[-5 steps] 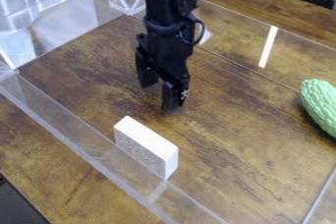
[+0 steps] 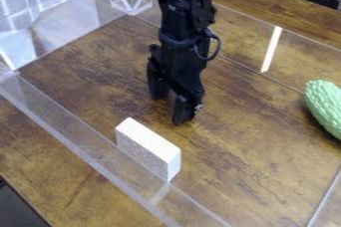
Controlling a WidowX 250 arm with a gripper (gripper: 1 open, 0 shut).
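My black arm reaches down from the top centre to the middle of the wooden surface, its gripper (image 2: 174, 102) low over the wood. The dark fingers blend together in this view; what lies between them, if anything, is hidden. A white rectangular block (image 2: 148, 149) rests toward the front, below and left of the gripper, apart from it. A green ridged object (image 2: 324, 107) sits at the right edge, partly out of view.
Clear plastic walls (image 2: 80, 131) run along the left and front left. A thin white strip (image 2: 270, 50) lies at the upper right. The wood right of and below the gripper is largely bare.
The gripper has come lower and a little toward the front over the last second. The white block and the green object have stayed in place.
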